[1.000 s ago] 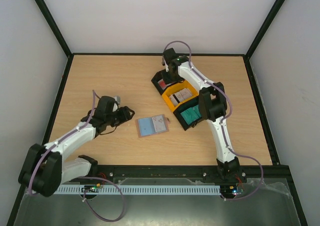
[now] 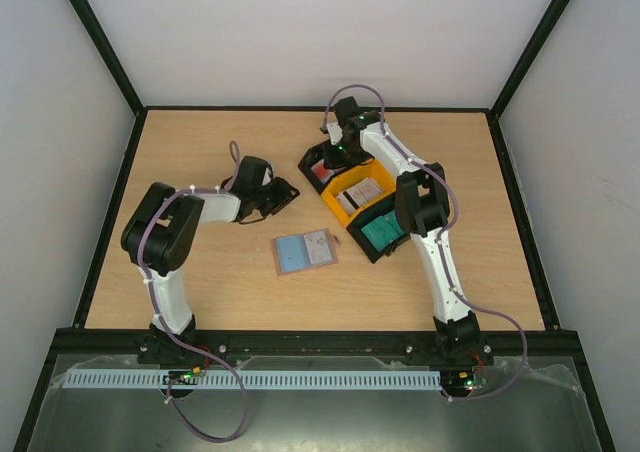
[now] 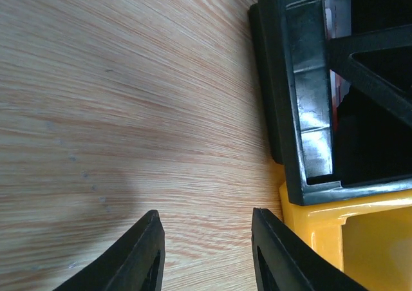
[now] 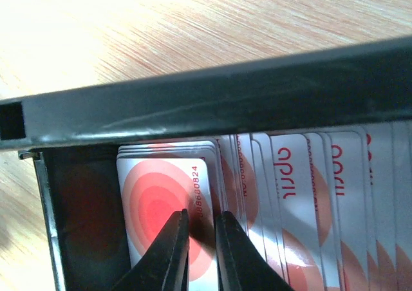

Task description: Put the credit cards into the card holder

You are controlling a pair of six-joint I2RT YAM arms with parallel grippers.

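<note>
A stack of white and red cards (image 4: pixel 154 201) stands in the far black bin (image 2: pixel 306 162), beside a row of similar cards (image 4: pixel 296 220). My right gripper is down in that bin, its fingers part open with a narrow gap across the edge of the front card. No firm grip on it shows. My left gripper stands open over bare table, left of the bins, with nothing between its fingers. The card holder (image 2: pixel 292 253), blue on one half and clear on the other, lies opened flat on the table, away from both grippers.
A yellow bin (image 2: pixel 333 202) with pale cards adjoins the far black bin, and a nearer black bin (image 2: pixel 365 244) holds something teal (image 2: pixel 383 231). The black rim (image 4: pixel 257 98) stands close around my right fingers. Free table lies left of the holder.
My left gripper has moved right and farther back, closer to the bins. The far black bin has shifted slightly left, with my right gripper still in it. The holder has stayed put.
</note>
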